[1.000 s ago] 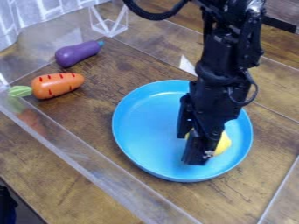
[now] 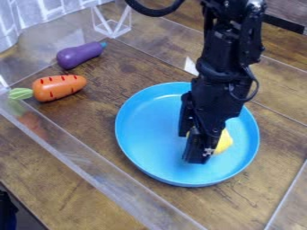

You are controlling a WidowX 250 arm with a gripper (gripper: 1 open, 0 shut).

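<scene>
My black gripper (image 2: 198,144) reaches down over the blue plate (image 2: 150,153), its fingers low near the middle. A yellow object (image 2: 222,141) rests on the plate, largely hidden by the gripper at its right side. The fingers look closed in around part of it, though the dark body hides exactly what is between them.
A toy carrot (image 2: 57,87) and a purple eggplant (image 2: 79,54) lie at the upper left. A clear plastic barrier (image 2: 84,166) runs diagonally along the lower left. Wooden table is free around the plate's right.
My gripper's lower end has shifted slightly left, and its fingers appear closer together than before.
</scene>
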